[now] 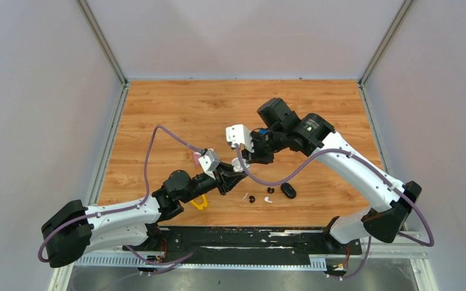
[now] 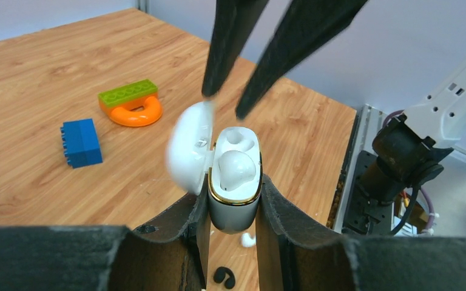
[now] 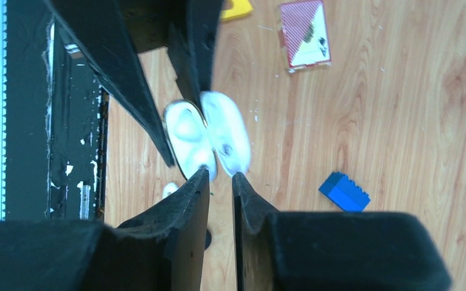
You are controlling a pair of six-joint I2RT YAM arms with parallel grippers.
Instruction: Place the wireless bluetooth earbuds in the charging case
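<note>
The white charging case (image 2: 235, 182) stands upright with its lid (image 2: 188, 142) flipped open, and my left gripper is shut on its body. Its two wells show on top. My right gripper is just above the case, fingers close together with a narrow gap; the case shows beyond the fingertips, and in the left wrist view both fingertips hang over it, apart from it. A small white earbud (image 1: 267, 200) lies on the table in front of the arms; it also (image 3: 170, 189) shows beside the case in the right wrist view.
Small black pieces (image 2: 223, 276) and a black oval case (image 1: 289, 190) lie nearby on the wooden table (image 1: 188, 109). A blue brick (image 2: 82, 142), a green-orange toy (image 2: 130, 115), a card box (image 3: 304, 33) and a yellow object (image 1: 200, 201) are around; the back of the table is clear.
</note>
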